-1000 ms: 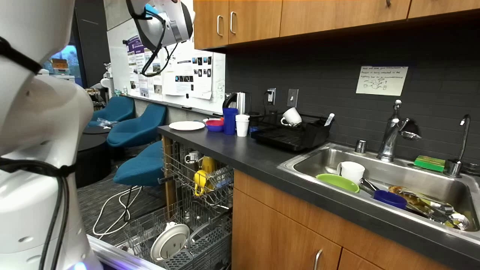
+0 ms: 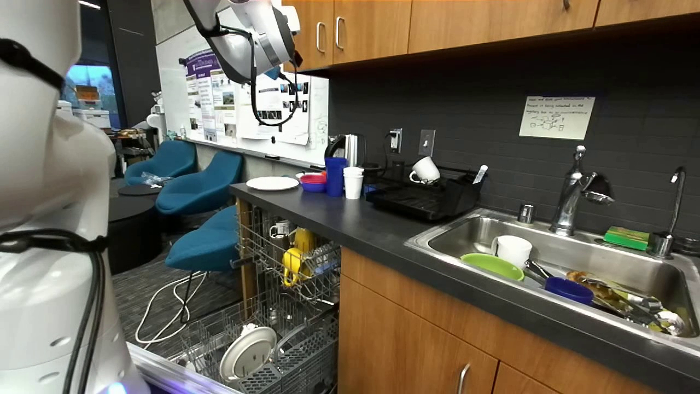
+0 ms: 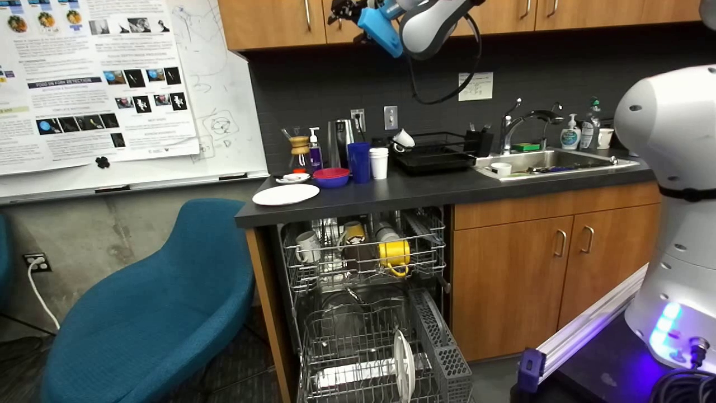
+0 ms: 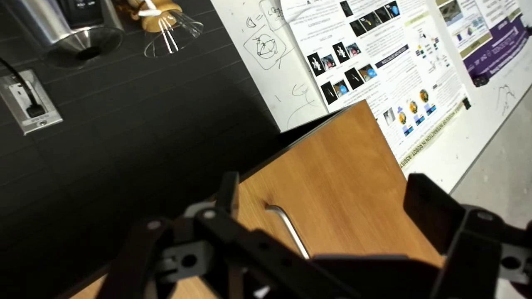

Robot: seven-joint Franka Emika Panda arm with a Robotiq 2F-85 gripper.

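My gripper is open in the wrist view, its dark fingers (image 4: 429, 211) wide apart with nothing held between them. Beyond them appears the wooden upper cabinet (image 4: 344, 184) with its metal handle (image 4: 290, 230); how far away it is, I cannot tell. In exterior view 2 the gripper (image 3: 353, 14) is at the top, high above the counter, in front of the upper cabinets. Exterior view 1 shows the arm's wrist (image 2: 262, 42) at the top, but the fingers are not distinguishable there.
Below, a white plate (image 3: 286, 195), bowls (image 3: 331, 177), a blue cup (image 3: 359, 162) and a drying rack (image 3: 436, 161) stand on the counter. The dishwasher stands open, with a yellow mug (image 3: 394, 253) in its upper rack. Dishes fill part of the sink (image 2: 453, 239).
In exterior view 1 the arm's wrist has shifted right and its cable loop hangs lower. The large arm link at left has moved further left. Counter, sink and dishwasher contents look the same.
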